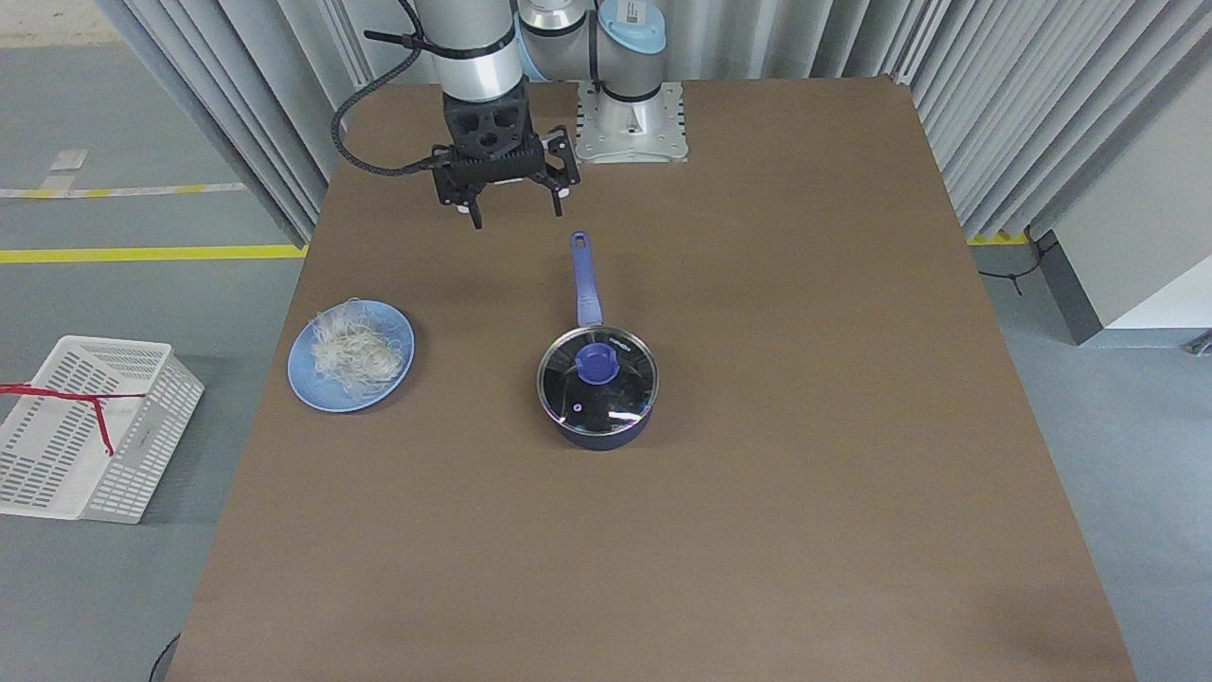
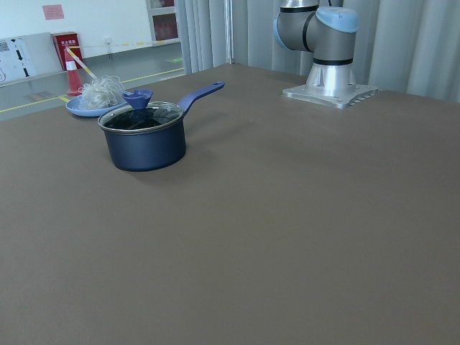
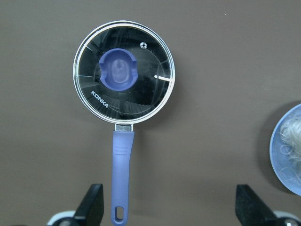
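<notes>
A blue saucepan (image 1: 597,409) with a glass lid and blue lid knob (image 3: 118,70) stands mid-table, its handle (image 1: 586,277) pointing toward the robot base. A blue plate (image 1: 312,381) with pale noodle-like strands (image 1: 357,348) lies left of the pan in the front view. My gripper (image 1: 518,216) hangs above the table, behind and left of the pan handle, open with nothing between its fingers. In the wrist view the gripper has its fingers wide apart, with the handle below between them; the left view shows no gripper.
The brown table (image 1: 818,432) is clear on the right and near side. The robot base (image 1: 631,136) stands at the back edge. A white basket (image 1: 148,455) is on the floor off the left side.
</notes>
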